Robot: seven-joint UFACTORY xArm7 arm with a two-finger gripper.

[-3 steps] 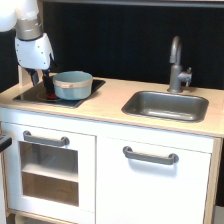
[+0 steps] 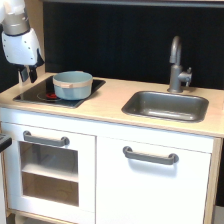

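Note:
A blue-grey pot (image 2: 73,88) with a light band on its near side stands upright on the black stovetop (image 2: 38,93) of a toy kitchen. My gripper (image 2: 27,75), below a white wrist, hangs at the upper left beyond the stovetop's left part. It is apart from the pot, with a clear gap between them. The fingers are too small and dark to show how they stand, and no object is visible in them.
The grey sink (image 2: 165,104) lies to the right under a dark faucet (image 2: 177,65). Bare wooden counter (image 2: 112,98) separates it from the stovetop. Below are a windowed oven door (image 2: 48,138) and a white cabinet door (image 2: 150,190), both with grey handles.
My gripper has moved left, away from the pot. The pot stays in the same place on the stovetop.

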